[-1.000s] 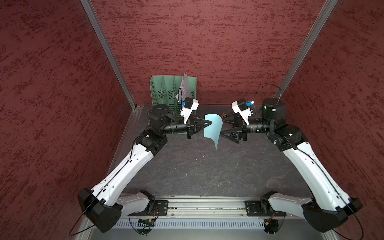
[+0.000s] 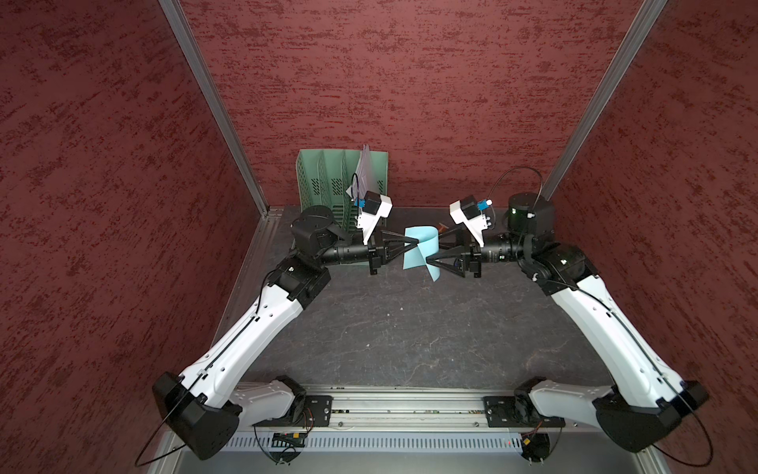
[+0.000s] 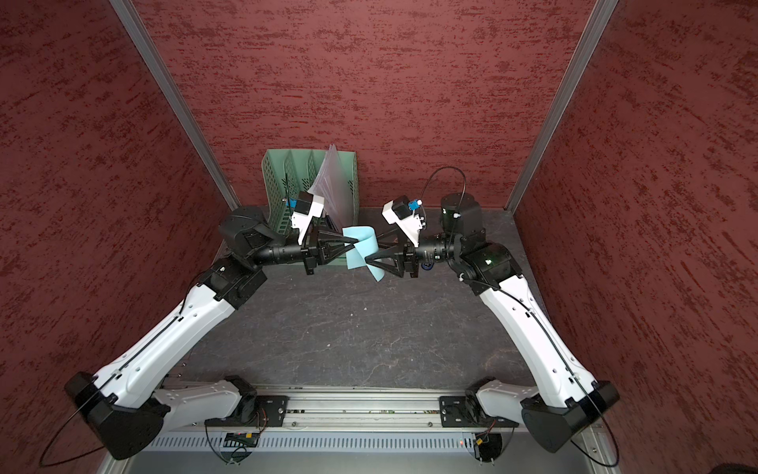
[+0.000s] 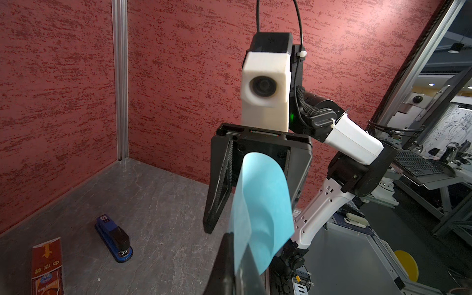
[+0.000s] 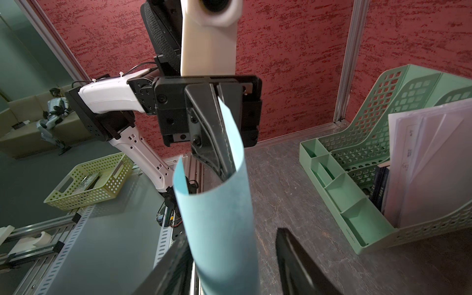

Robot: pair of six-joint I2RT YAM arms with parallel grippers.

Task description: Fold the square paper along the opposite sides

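Observation:
The light blue paper (image 2: 423, 246) hangs above the table, bent into a curved roll whose lower part droops in a point. My left gripper (image 2: 414, 242) is shut on its edge; the right wrist view shows the paper (image 5: 218, 231) running between those closed fingers. Opposite, my right gripper stands part open, its fingers either side of the paper's curved part. In the top right view, one right finger (image 3: 384, 254) passes in front of the paper (image 3: 364, 237). Whether the right fingers touch it cannot be told.
Behind the left arm stands a green file rack (image 2: 331, 177) holding papers. A blue stapler (image 4: 114, 238) and a red packet (image 4: 47, 265) lie on the table. The table's front area (image 2: 394, 339) is clear.
My right gripper has moved left so its fingers reach around the paper. The sheet, earlier a single open curve, is now bent back over itself. The left gripper has barely moved.

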